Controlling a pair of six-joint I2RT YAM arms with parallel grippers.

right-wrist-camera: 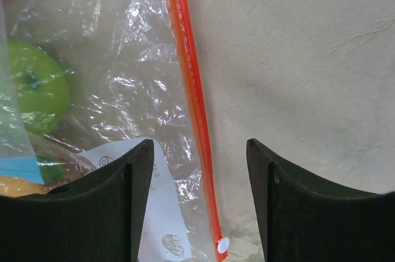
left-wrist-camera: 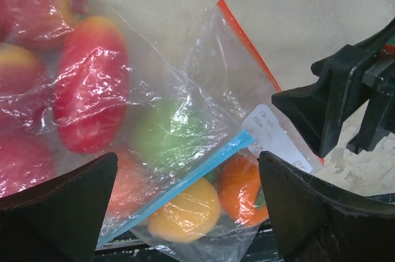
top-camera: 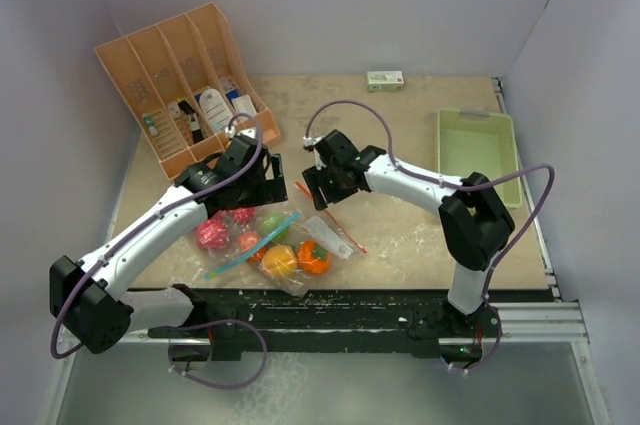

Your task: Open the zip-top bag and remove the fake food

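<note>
Clear zip bags of fake food lie overlapping on the table: one with a blue seal [left-wrist-camera: 215, 160] and red fruits [left-wrist-camera: 91, 83], another with a red seal [right-wrist-camera: 192, 95] and white label [right-wrist-camera: 162, 206]. A green apple [right-wrist-camera: 36, 86], yellow fruit [left-wrist-camera: 184, 211] and orange pepper [left-wrist-camera: 239, 190] show through the plastic. My left gripper [top-camera: 262, 177] is open above the bags. My right gripper [top-camera: 316, 185] is open over the red seal; in its wrist view the seal runs between the fingers, not held.
A wooden divided organiser [top-camera: 165, 65] stands at back left. An empty green bin [top-camera: 476, 145] is at the right, a small box [top-camera: 385, 81] at the back. The table between bags and bin is clear.
</note>
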